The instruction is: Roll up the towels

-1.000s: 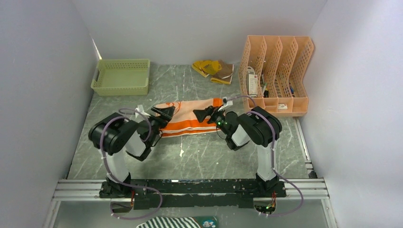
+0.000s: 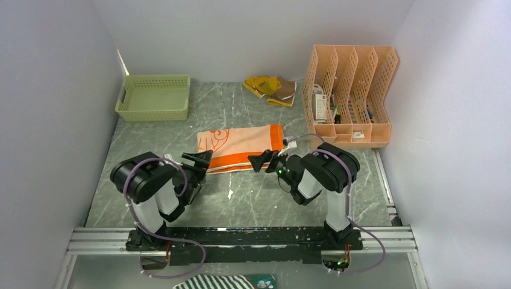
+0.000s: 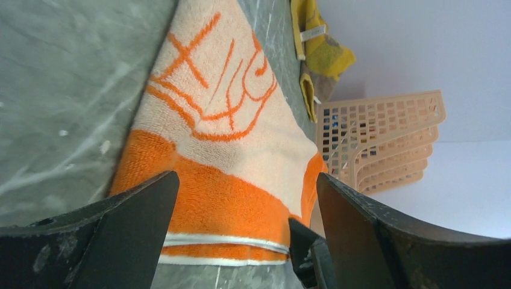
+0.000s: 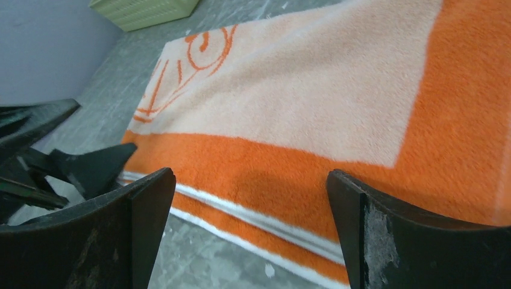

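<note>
An orange and peach towel with a swirl print lies folded into a long strip across the table's middle, its layered white-edged hems along the near side. My left gripper stands open at the towel's near left corner; in the left wrist view the towel shows between its fingers. My right gripper is open over the near right part of the towel, which shows between its fingers in the right wrist view. A yellow and brown towel lies loosely folded at the back.
A green basket sits at the back left, and a peach compartment organiser holding small items stands at the back right. The grey marble table is clear in front of the towel.
My left gripper has drawn back toward the near left, uncovering more of the towel's print. My right gripper has shifted slightly toward the front.
</note>
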